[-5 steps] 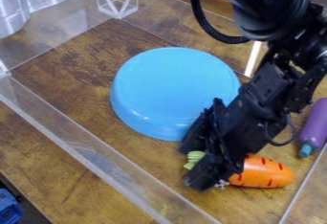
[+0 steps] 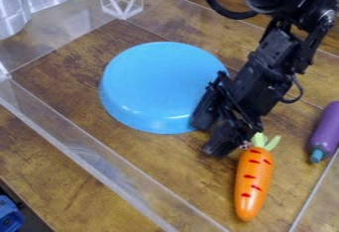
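A blue round disc (image 2: 157,82) lies on the wooden tray floor at the centre-left. My black gripper (image 2: 219,127) is low at the disc's right edge; whether it is open or shut is hidden by its own body. An orange toy carrot (image 2: 252,186) lies below it, green top upward, pointing toward the bottom. A purple eggplant toy (image 2: 327,132) is at the right edge.
Clear plastic walls bound the tray (image 2: 79,147) on the left and near side. A blue object (image 2: 14,206) sits outside at the lower left. The floor at the upper left and lower middle is bare.
My gripper has moved toward the back. The carrot has swung from lying crosswise to pointing down the view, and the blue disc has shifted left.
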